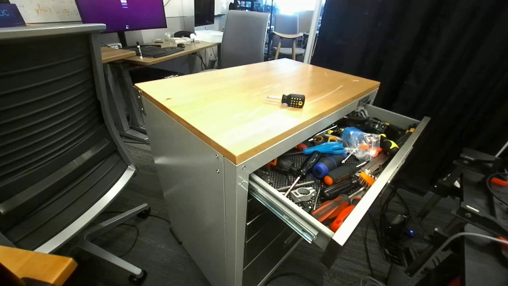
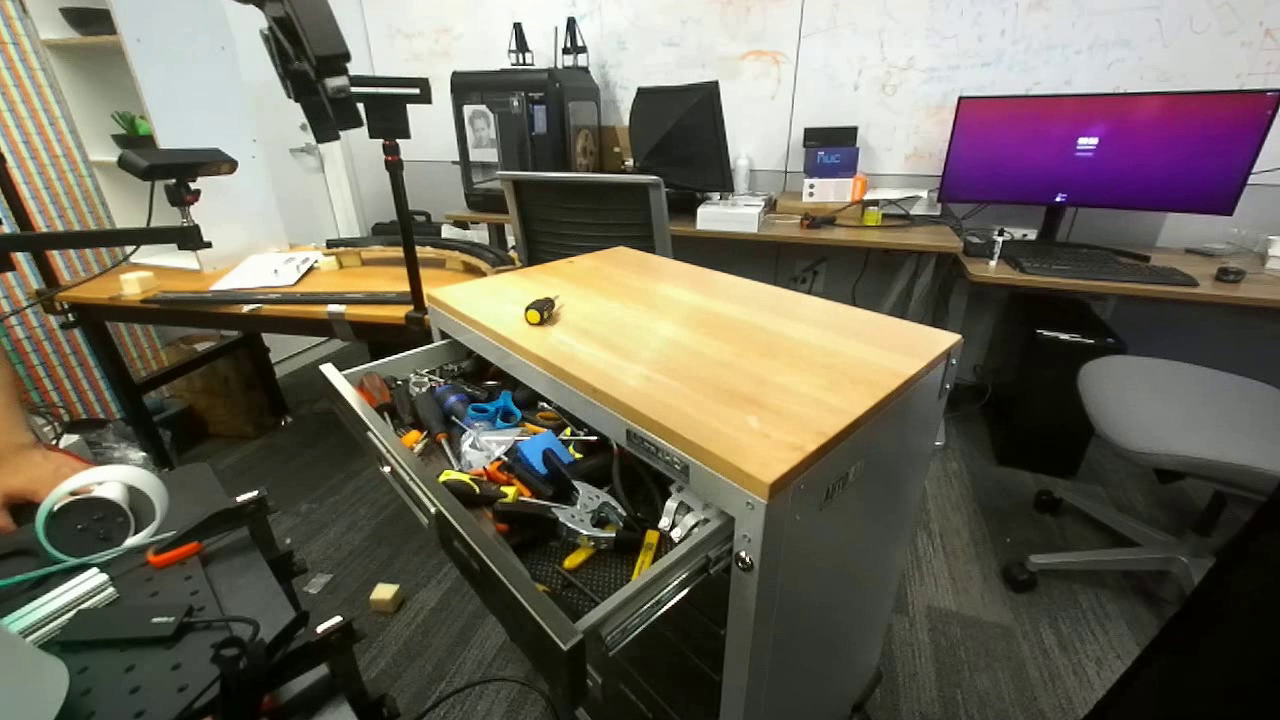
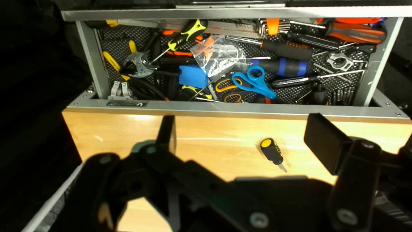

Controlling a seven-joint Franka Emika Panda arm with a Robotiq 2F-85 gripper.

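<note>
A stubby black screwdriver with yellow dots [image 1: 293,100] lies on the wooden top [image 1: 209,100] of a grey cabinet. The cabinet's upper drawer [image 1: 381,190] is pulled out and full of tools. In the wrist view my gripper hangs above the cabinet with its fingers wide apart and nothing held. The screwdriver [image 3: 272,151] shows on the wood far below, between the two fingers but closer to the right one. From exterior view 2, its yellow handle end [image 2: 540,312] is seen near the drawer-side edge of the top.
Blue scissors [image 3: 255,82], a plastic bag [image 3: 220,56], pliers and several screwdrivers crowd the drawer. Apart from the screwdriver the wooden top is bare. An office chair [image 1: 57,119] stands beside the cabinet, and a black equipment stand [image 2: 180,576] is across from the drawer front.
</note>
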